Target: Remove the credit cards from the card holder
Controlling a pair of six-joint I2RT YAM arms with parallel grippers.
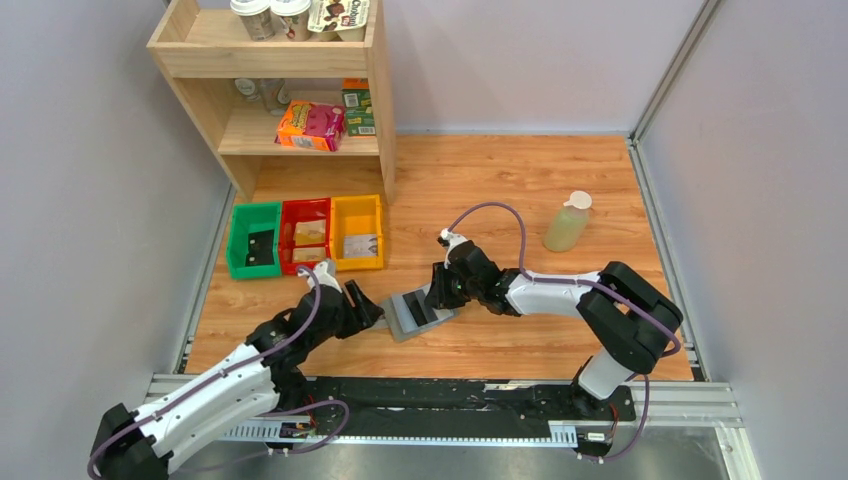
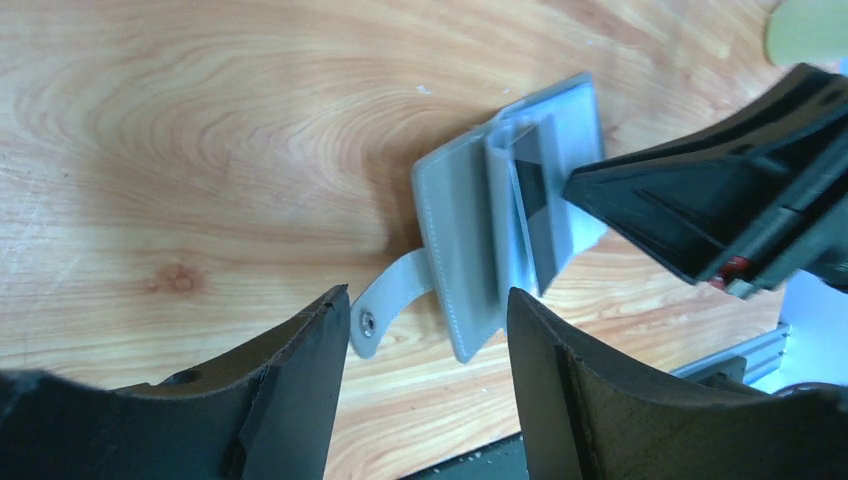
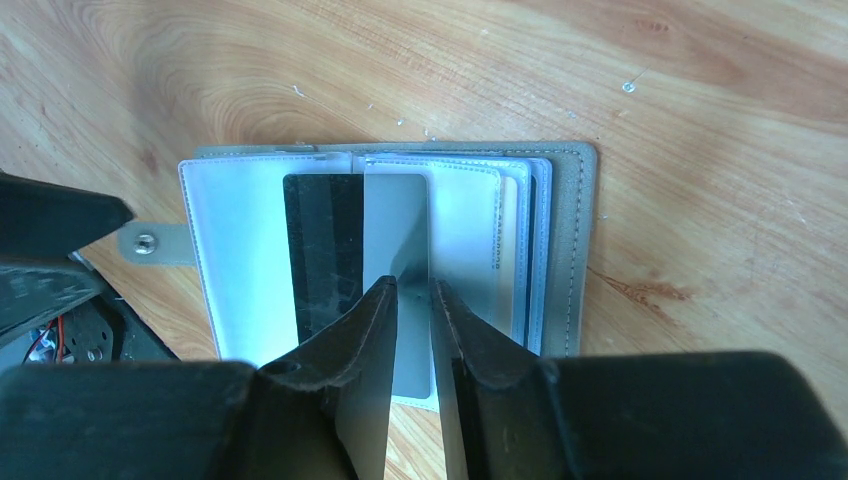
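On the table lies the grey card holder (image 1: 398, 322), spread open, with clear sleeves and a snap strap (image 2: 392, 300). In the right wrist view a card (image 3: 398, 225) with a black stripe (image 3: 325, 245) lies across its sleeves. My right gripper is shut down over the holder, a narrow gap between its fingers; which layer is between them is hidden. My left gripper stands open, empty, at the holder's strap end and apart from it. From above, the left gripper (image 1: 367, 300) is just left of the holder.
Green (image 1: 238, 240), red (image 1: 290, 240) and yellow (image 1: 357, 205) bins stand behind the left arm, with flat items inside. A wooden shelf (image 1: 270, 62) is at the back left. A bottle (image 1: 567, 228) stands at the right. The table's back middle is bare.
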